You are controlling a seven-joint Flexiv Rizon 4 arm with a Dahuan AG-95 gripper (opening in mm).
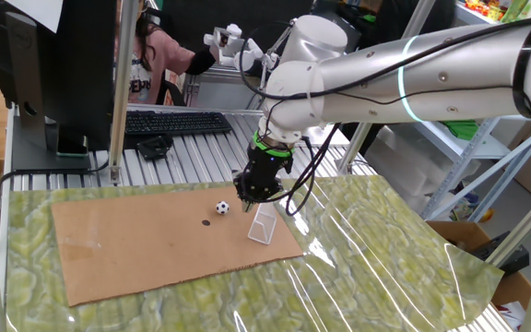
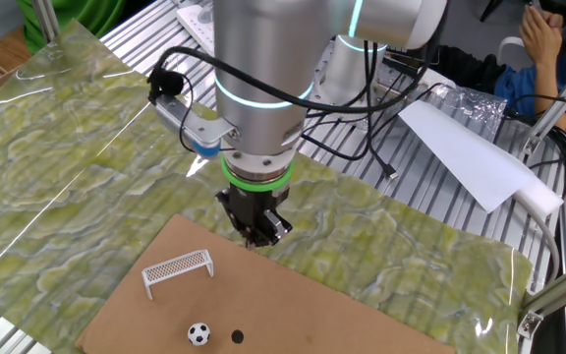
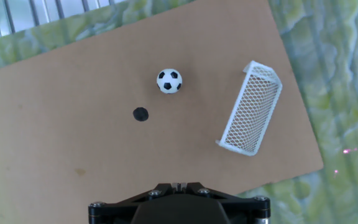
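Note:
A small black-and-white soccer ball (image 3: 169, 81) rests on a brown cardboard sheet (image 3: 73, 130). Close to it is a flat black spot (image 3: 140, 114). The white toy goal (image 3: 252, 112) with a mesh net stands near one end of the sheet, apart from the ball. Above the cardboard, my gripper points downward; its fingertips look together at the bottom of the wrist view, with nothing visible between them. Exterior view 2 has the gripper (image 2: 250, 243) over the cardboard's edge, clear of both ball (image 2: 198, 334) and goal (image 2: 178, 266).
A green marbled sheet (image 1: 367, 249) covers the table around the cardboard. Behind it are a keyboard (image 1: 175, 123) and a monitor (image 1: 49, 83). Metal posts (image 1: 123, 92) rise at the table's edge. Much of the cardboard's left half is bare.

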